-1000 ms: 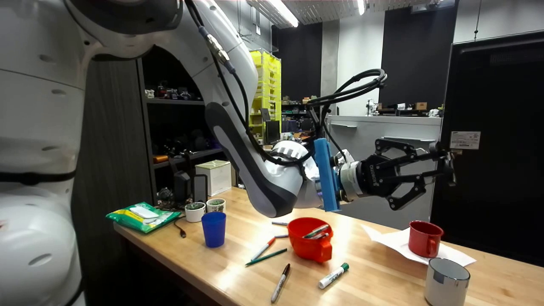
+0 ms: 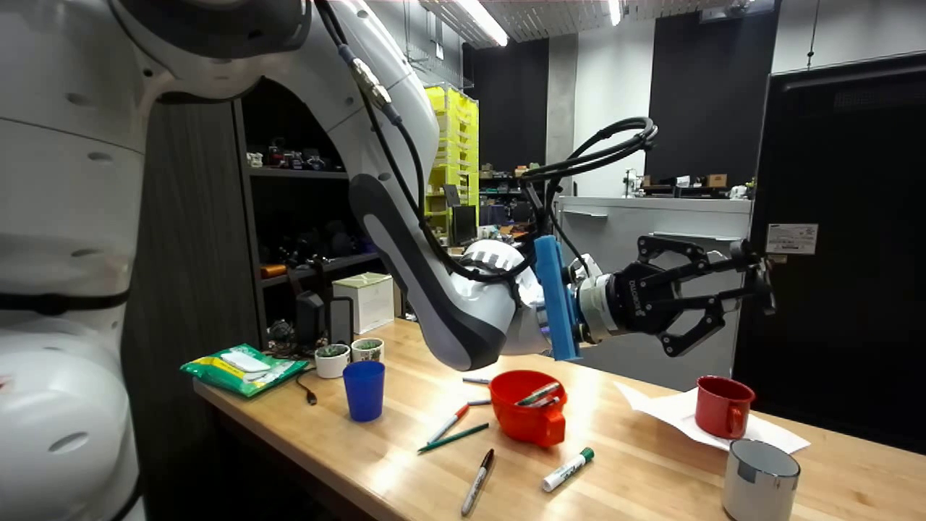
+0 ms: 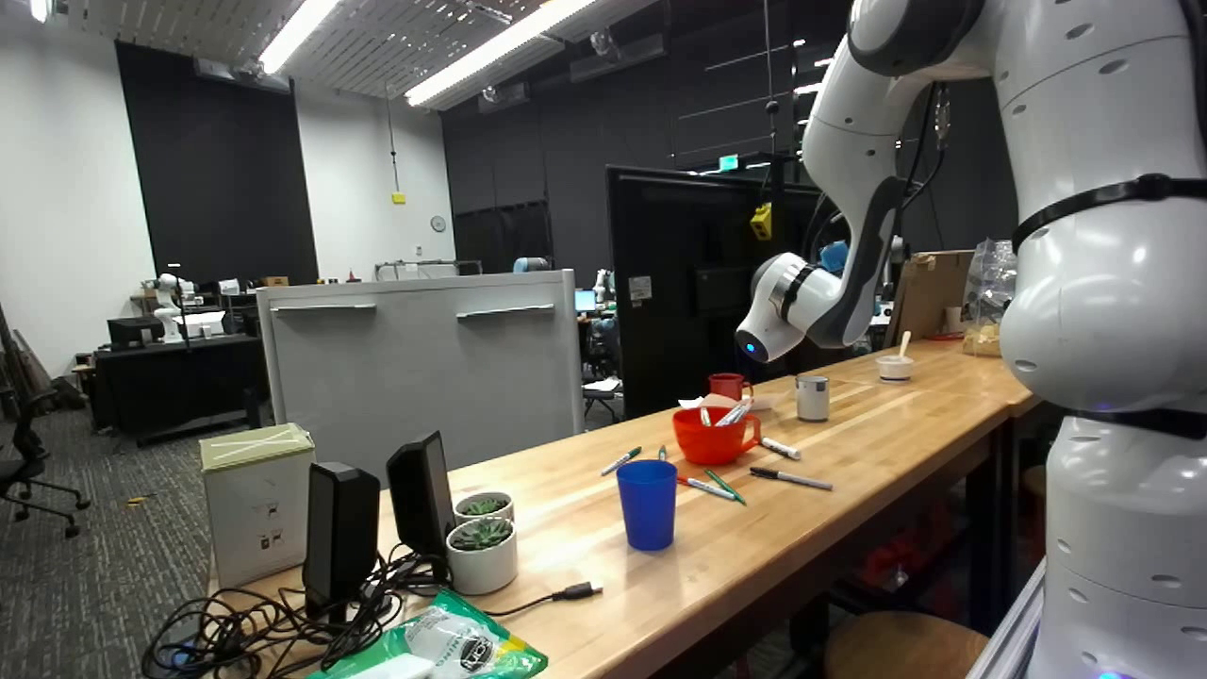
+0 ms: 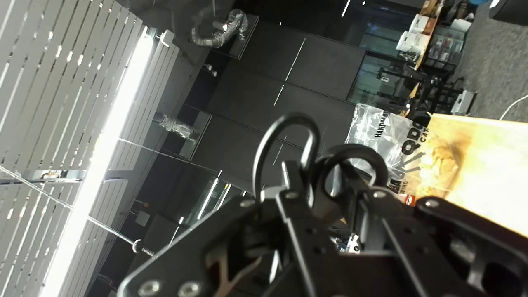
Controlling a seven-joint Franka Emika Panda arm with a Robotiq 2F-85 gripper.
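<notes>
High above the table's right part, my gripper (image 2: 757,276) points away from the arm with its fingers drawn together. In the wrist view the gripper is shut, and black curved loops (image 4: 291,119) show at its fingertips; whether these are held or part of the fingers is unclear. Below on the table sits a red bowl-like cup (image 2: 521,422) with markers (image 2: 540,395) in it. A red mug (image 2: 723,407) rests on white paper (image 2: 774,433), near a grey metallic mug (image 2: 761,482). A blue cup (image 2: 364,391) stands upright to the left.
Loose pens lie around the red cup, including a green-capped marker (image 2: 568,469) and a black one (image 2: 478,483). Plants, speakers (image 3: 341,532), cables and a green bag (image 2: 245,368) crowd the table's far left. A white bowl (image 3: 894,368) stands farther along the table.
</notes>
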